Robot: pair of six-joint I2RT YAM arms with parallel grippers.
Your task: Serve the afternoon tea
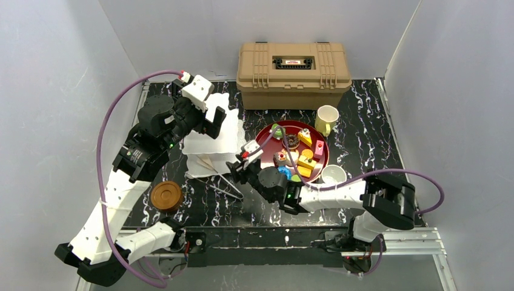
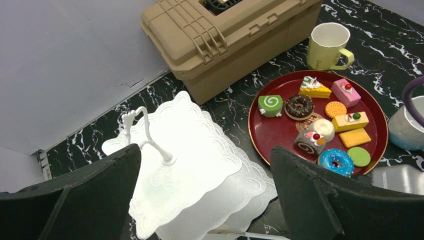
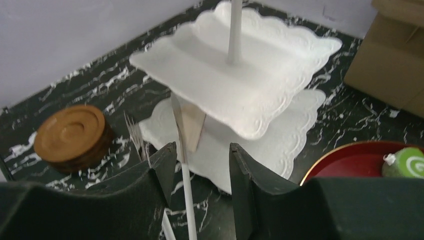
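Observation:
My left gripper (image 1: 207, 118) hangs open above the white three-tier stand (image 2: 175, 125), nothing between its fingers. My right gripper is part open at the red tray's left side, in front of the stand's lower tier. A knife (image 3: 188, 200) and a fork (image 3: 137, 132) lie behind its fingers in the right wrist view; I cannot tell that either is held. A small wooden piece (image 3: 192, 125) rests on the lower tier. The red tray (image 2: 270, 135) holds several toy cakes, donuts and cookies.
A tan toolbox (image 1: 294, 79) stands at the back, with a yellow mug (image 1: 326, 115) before it. A white cup (image 1: 333, 174) sits right of the tray. Wooden coasters (image 1: 165, 195) lie at the front left.

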